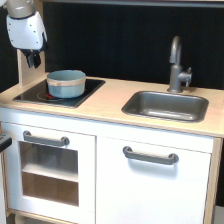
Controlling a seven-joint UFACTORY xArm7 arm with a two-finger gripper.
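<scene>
A blue-grey pot [66,86] stands upright on the black stovetop [94,89], left of centre on the counter. Up at the left edge of the picture, my gripper [33,61] hangs below the light grey arm, higher than the pot and to its left, apart from it. Its dark fingers are small and merge with the dark background, so how far they are apart is hard to make out. Most of the pot's inside is hidden by its near wall.
A grey sink [166,106] with an upright faucet [178,70] sits in the right half of the wooden counter [114,101]. Counter space between stovetop and sink is bare. Below are an open-fronted oven door [50,133] and a white cabinet door [135,190].
</scene>
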